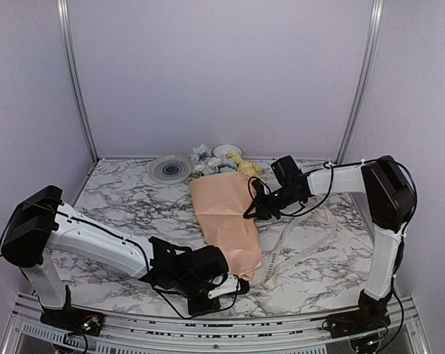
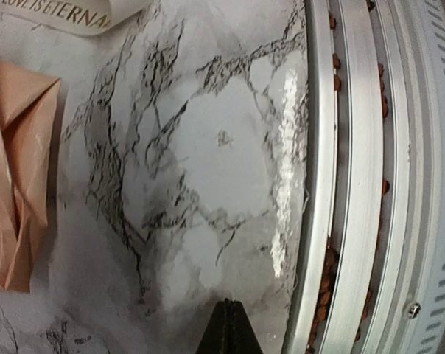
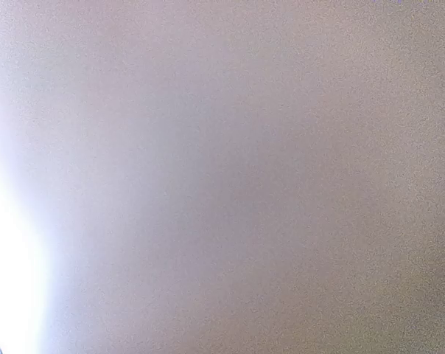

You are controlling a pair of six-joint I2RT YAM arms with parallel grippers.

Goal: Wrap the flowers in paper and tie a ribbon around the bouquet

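Observation:
The bouquet lies in peach wrapping paper [image 1: 221, 203], its blue, white and yellow flower heads [image 1: 226, 164] at the back and its narrow crumpled end toward the front. My right gripper [image 1: 253, 214] is shut on the wrapping at its right edge; the right wrist view is too blurred to show its fingers. A pale printed ribbon [image 1: 300, 254] lies loosely on the table right of the bouquet; part of the ribbon [image 2: 68, 15] shows in the left wrist view. My left gripper is shut with nothing between its fingertips, over bare marble in front of the wrapping's lower end [image 2: 20, 177].
A round grey ringed mat [image 1: 169, 169] lies at the back left, and a white bowl [image 1: 227, 150] stands behind the flowers. A metal rail [image 2: 362, 177] runs along the front edge, close to my left gripper. The left part of the marble table [image 1: 145, 210] is otherwise clear.

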